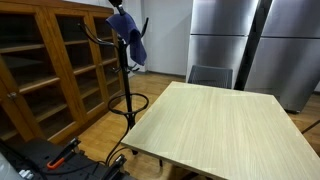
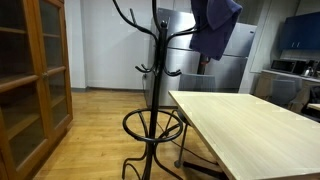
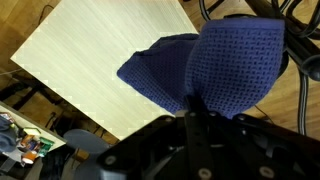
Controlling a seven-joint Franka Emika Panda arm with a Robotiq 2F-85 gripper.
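A dark blue cloth hangs in folds near the top of a black coat stand. My gripper is shut on the cloth, its fingertips pinching it around the middle in the wrist view. Only the lower end of the gripper shows at the top edge of exterior view 1. In exterior view 2 the cloth appears beside the stand's upper right hooks, and its top is cut off. Whether it touches a hook cannot be told.
A bare pale table stands right of the stand, with a grey chair behind it. Wooden glass-door cabinets line the left. Curved stand arms stick out close to the cloth.
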